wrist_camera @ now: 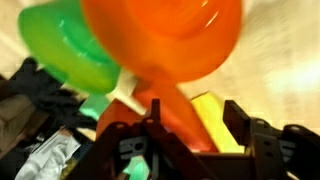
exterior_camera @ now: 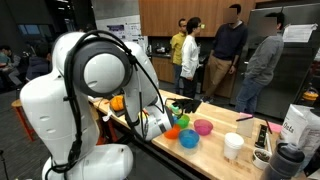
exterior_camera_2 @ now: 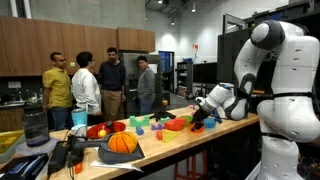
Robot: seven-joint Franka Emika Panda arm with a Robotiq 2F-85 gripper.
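My gripper is partly open in the wrist view, its dark fingers spread at the bottom. A long orange-red piece (wrist_camera: 180, 115) runs through the space between them; whether the fingers touch it cannot be told. An orange bowl (wrist_camera: 165, 35) fills the top of that view, with a green bowl (wrist_camera: 65, 45) to its left and a yellow block (wrist_camera: 216, 120) close to the right finger. In exterior view 1 the gripper is low over the table, beside the orange bowl (exterior_camera: 172, 133); its fingertips are too small to make out there.
A blue bowl (exterior_camera: 190, 139), a pink bowl (exterior_camera: 204, 127) and a white cup (exterior_camera: 233, 147) stand to the right on the table. An orange pumpkin-like ball (exterior_camera_2: 123, 143) sits at the table's other end. Several people stand behind the table.
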